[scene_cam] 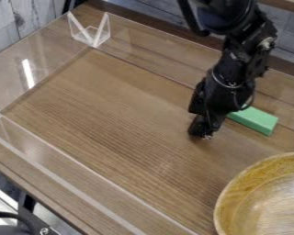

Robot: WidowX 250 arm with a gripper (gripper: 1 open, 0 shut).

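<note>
My black gripper (201, 123) reaches down from the top right, its fingertips low over the wooden table, just left of a green block (253, 120) that lies flat and is partly hidden by the gripper. The fingers do not hold anything.
A large yellow bowl (261, 195) fills the lower right corner. A small clear acrylic stand is at the back left. The left and middle of the table (100, 119) are bare.
</note>
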